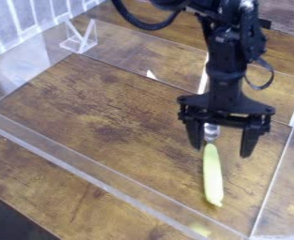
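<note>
My black gripper [222,138] is open at the right of the camera view, its two fingers apart and pointing down. Below it a long pale yellow-green object [213,176] lies lengthwise on the wooden surface. Just beyond that object, between the fingers as seen from here, is a shiny silver piece [211,133], partly hidden by the gripper; whether it is between the fingers in depth I cannot tell. A white strip behind the arm is mostly hidden.
Clear plastic walls [80,169] border the wooden work area [99,112], with a clear bracket [79,39] at the back left corner. The left and middle of the area are bare. A white grating stands at the upper left.
</note>
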